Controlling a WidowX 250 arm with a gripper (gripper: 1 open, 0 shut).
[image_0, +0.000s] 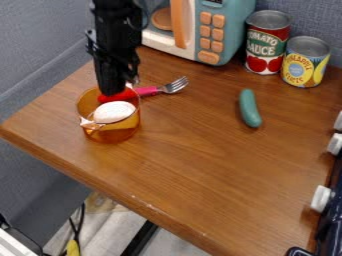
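Observation:
My black gripper (112, 82) hangs just above an amber translucent bowl (110, 128) at the left of the wooden table. In the bowl are a long red item (120, 96) and a white object (112, 112). A pink-handled fork (171, 87) lies behind the bowl. Whether the fingers are open or shut is not clear at this size.
A teal cucumber-like object (250, 109) lies centre right. A toy microwave (205, 28), a tomato can (266, 42) and a yellow can (305, 62) stand at the back. A black stove (331, 210) is at the right edge; the table's front is clear (201, 190).

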